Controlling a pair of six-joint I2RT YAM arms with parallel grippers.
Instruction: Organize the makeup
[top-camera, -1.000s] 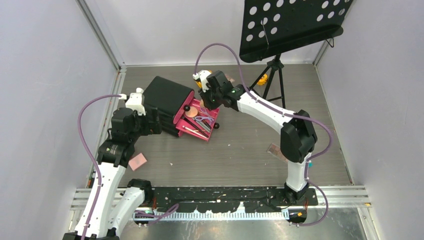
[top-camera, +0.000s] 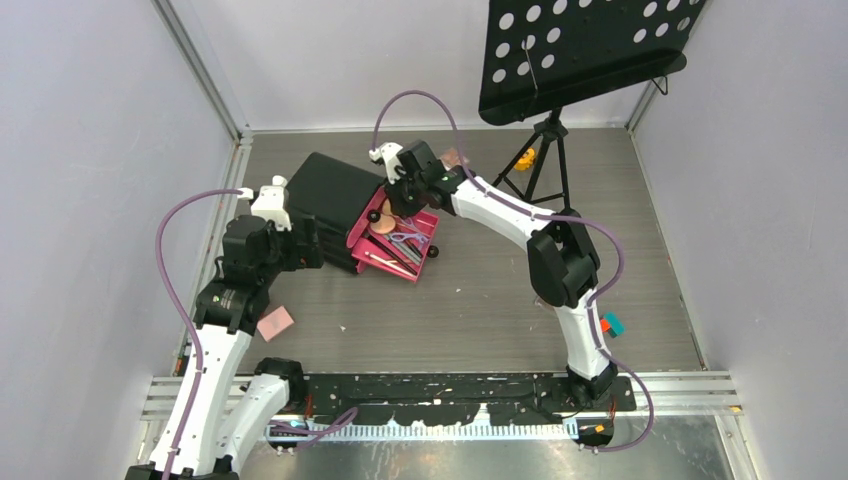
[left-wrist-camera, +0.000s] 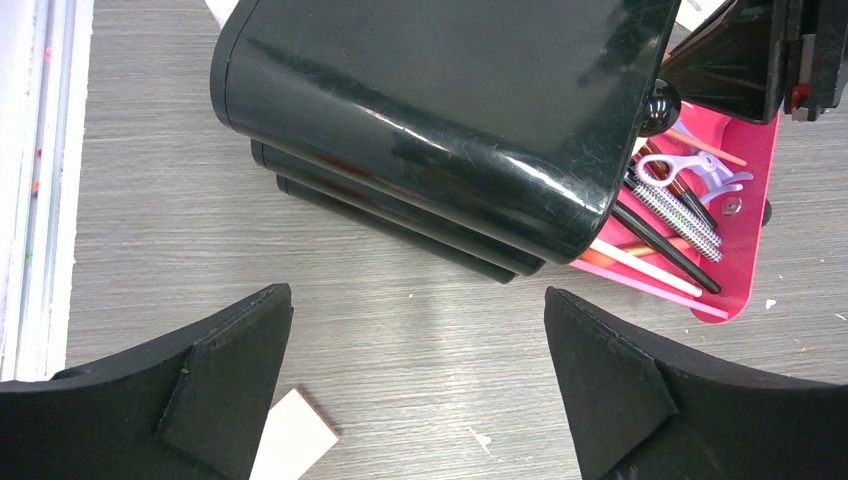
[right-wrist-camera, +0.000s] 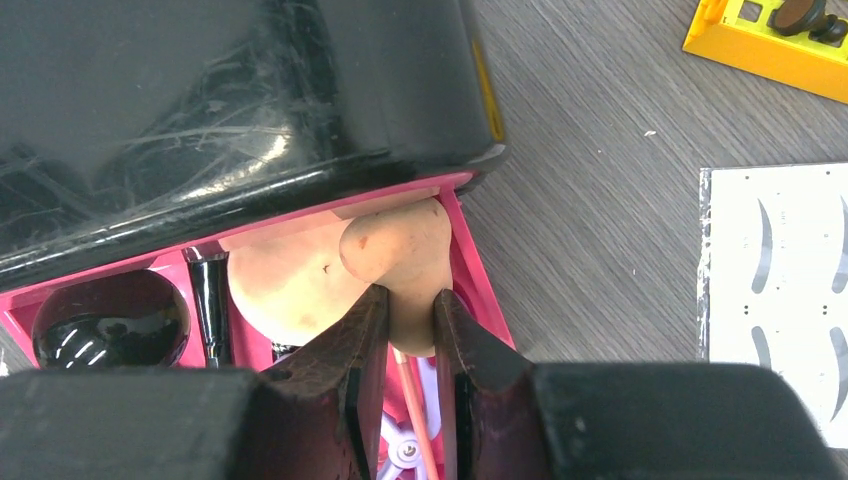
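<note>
A black makeup case (top-camera: 330, 190) with pink drawers pulled out stands at the back middle, holding pencils, brushes, lilac scissors (left-wrist-camera: 700, 172) and round sponges. My right gripper is shut on a beige sponge (right-wrist-camera: 395, 240) inside the upper pink drawer (right-wrist-camera: 470, 265), over a larger beige puff (right-wrist-camera: 280, 280). My left gripper hangs open left of the case, above the floor, with nothing between its fingers.
A pink block (top-camera: 275, 323) lies front left. A music stand (top-camera: 555, 140), a yellow toy (right-wrist-camera: 760, 45) and a white sheet (right-wrist-camera: 770, 260) are at the back right. The floor in front is mostly clear.
The right arm has moved left, bringing its gripper further over the drawer toward the case body. The left arm has not moved.
</note>
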